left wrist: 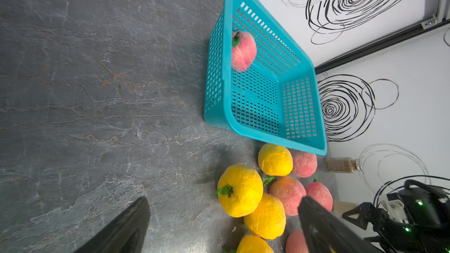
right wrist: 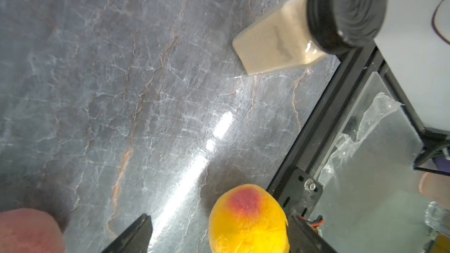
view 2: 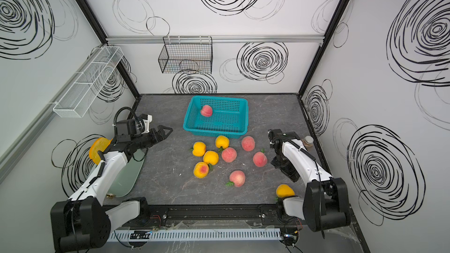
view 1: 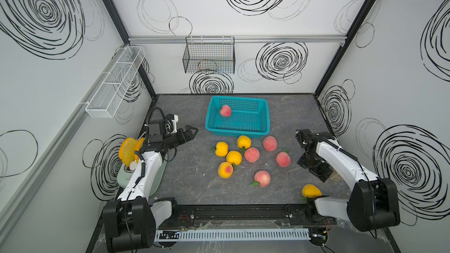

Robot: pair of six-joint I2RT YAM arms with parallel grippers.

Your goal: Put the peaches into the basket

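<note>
In the teal basket (view 1: 237, 118) at the back lies one pink peach (view 1: 225, 110), towards the left end. Pink peaches rest on the table, among them a rear one (view 1: 269, 143), a middle one (view 1: 251, 154), a right one (view 1: 283, 159) and a leafy front one (view 1: 261, 178). My left gripper (view 1: 191, 133) is open and empty, up and left of the fruit. My right gripper (view 1: 313, 170) stands open to the right of the peaches; its right wrist view shows a yellow fruit between the fingers, with part of a pink peach (right wrist: 29, 232) at lower left.
Yellow fruits, such as a blushed one (view 1: 225, 170), cluster left of the pink peaches. Another yellow fruit (right wrist: 248, 220) lies near the table's front right edge. A black-lidded jar (right wrist: 281, 37) stands beyond my right gripper. Open table lies left of the fruit.
</note>
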